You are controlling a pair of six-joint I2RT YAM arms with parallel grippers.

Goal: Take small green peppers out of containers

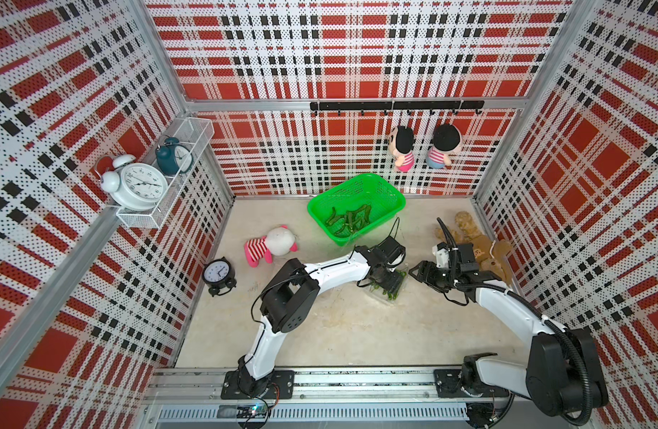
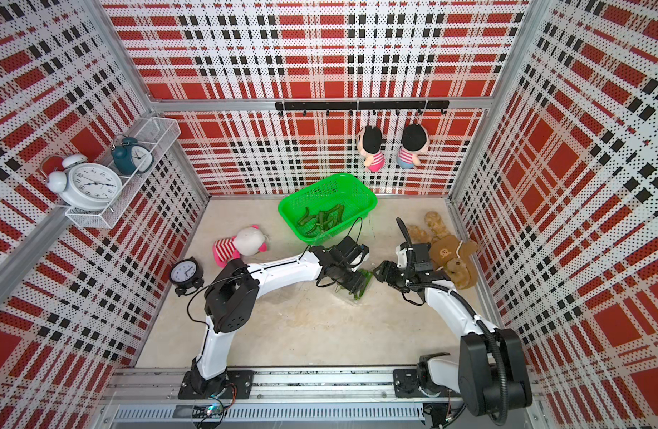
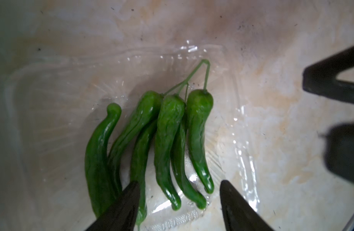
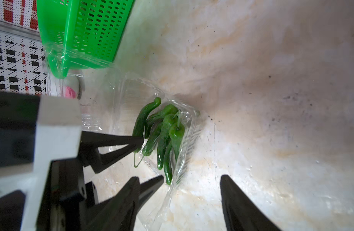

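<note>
Several small green peppers (image 3: 168,130) lie bunched in a clear plastic container (image 3: 238,115), some joined by stems. Over them hovers my left gripper, its fingers apart and nothing held; in the right wrist view its dark tips reach over the peppers (image 4: 161,134). Just to the right of the container, my right gripper (image 1: 417,272) is open and empty, with bare table between its fingertips. In the top views the left arm hides much of the container.
A green basket (image 1: 322,207) holding several peppers (image 1: 352,218) stands at the back. A striped toy (image 1: 268,245) and a black clock (image 1: 218,274) sit at left, a brown bear (image 1: 492,256) at right. The front table is clear.
</note>
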